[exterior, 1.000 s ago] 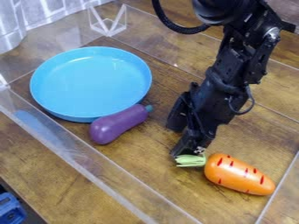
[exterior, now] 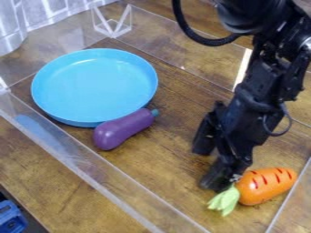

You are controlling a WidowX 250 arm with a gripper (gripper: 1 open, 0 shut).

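The black gripper (exterior: pixel 214 157) is low over the wooden surface at the right, its lower finger down at the leafy top of an orange toy carrot (exterior: pixel 263 186); whether it is shut or holds the carrot is hard to tell. A purple toy eggplant (exterior: pixel 119 131) lies left of the gripper, beside a blue plate (exterior: pixel 93 78).
The wooden surface (exterior: pixel 140 182) is bare at the lower middle, with clear plastic walls along the left and back. A blue object (exterior: pixel 7 218) is at the lower left edge.
The gripper and arm have shifted right, toward the carrot. The carrot has turned, its tip now pointing more to the upper right.
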